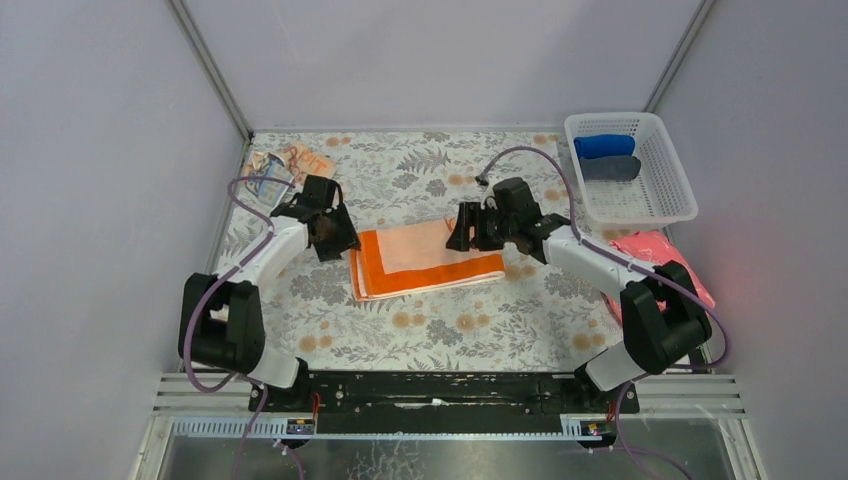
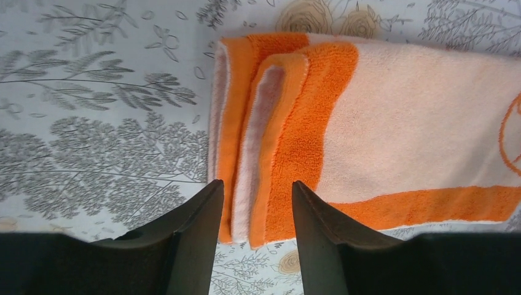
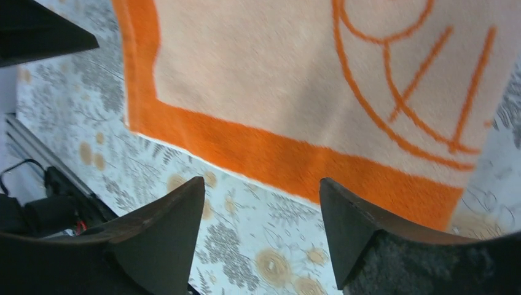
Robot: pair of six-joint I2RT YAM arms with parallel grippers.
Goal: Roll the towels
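Observation:
An orange and pale peach towel (image 1: 420, 265) lies folded flat mid-table, its layered left edge showing in the left wrist view (image 2: 393, 123). My left gripper (image 1: 340, 240) hangs just beside that left edge; in its own view the fingers (image 2: 313, 227) stand apart with nothing between them. My right gripper (image 1: 467, 228) is over the towel's right part; its fingers (image 3: 166, 233) are apart above the front orange border (image 3: 282, 166), holding nothing.
A white basket (image 1: 650, 200) with blue and grey rolls stands back right. A red towel (image 1: 680, 290) lies right, partly behind the right arm; patterned cloths (image 1: 310, 160) lie back left. The front middle is clear.

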